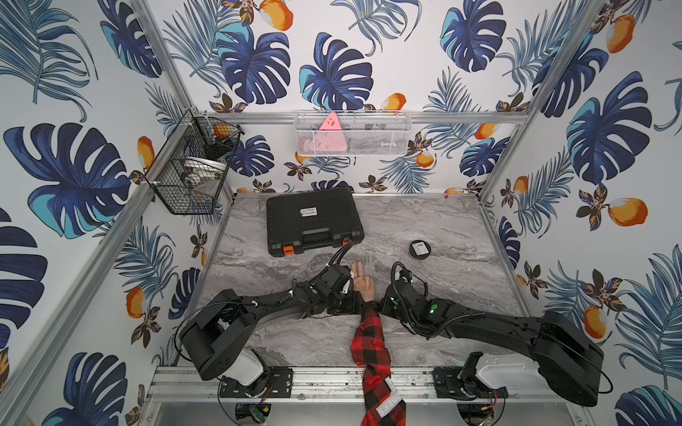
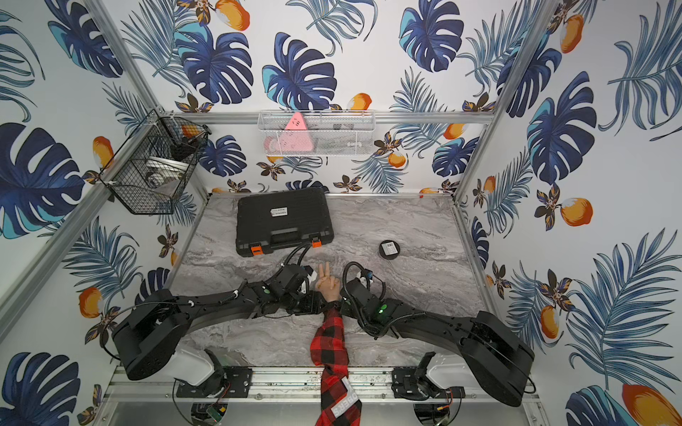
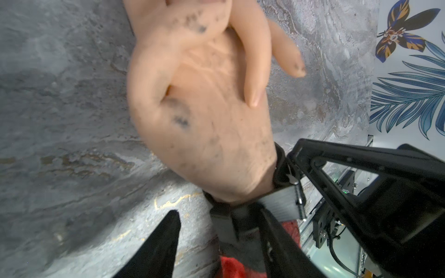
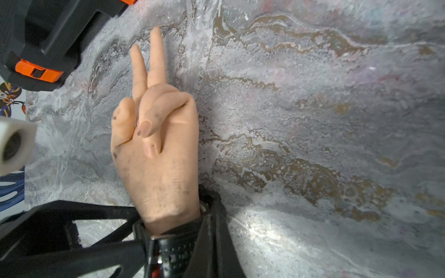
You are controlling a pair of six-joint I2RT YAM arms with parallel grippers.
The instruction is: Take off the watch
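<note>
A dark watch (image 3: 250,217) with a grey metal clasp is round the wrist of a palm-up model hand (image 1: 363,285) in a red plaid sleeve. My left gripper is partly open, its fingers spread around the clasp area from above. From the opposite side, my right gripper has its fingers together against the black strap (image 4: 208,197) at the wrist's edge. Whether a thin strap end is caught between those fingertips is hidden. In the right wrist view, the left gripper's dark frame (image 4: 106,245) covers part of the watch.
A black case (image 1: 312,220) with orange latches lies at the back left. A round black object (image 1: 420,249) with a white label rests at the right. Wire baskets hang on the walls, and the table's right side is mostly clear.
</note>
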